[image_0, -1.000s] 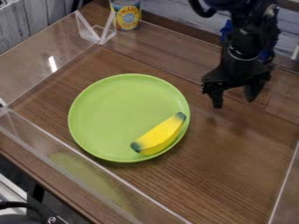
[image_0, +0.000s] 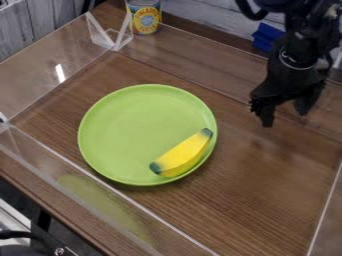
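My black gripper (image_0: 286, 105) hangs low over the wooden surface at the right, its two fingers apart and pointing down. I see nothing clearly held between them. A yellow banana (image_0: 181, 152) lies on the lower right part of a green plate (image_0: 127, 125), left of and below the gripper.
A yellow and blue can (image_0: 143, 15) stands at the back left, beside a clear plastic piece (image_0: 111, 30). A blue object (image_0: 266, 38) sits behind the arm. Clear panels edge the left side. The wood (image_0: 254, 190) at front right is bare.
Over the last second my arm and gripper have moved to the right and slightly down in the view. The plate and banana are unmoved.
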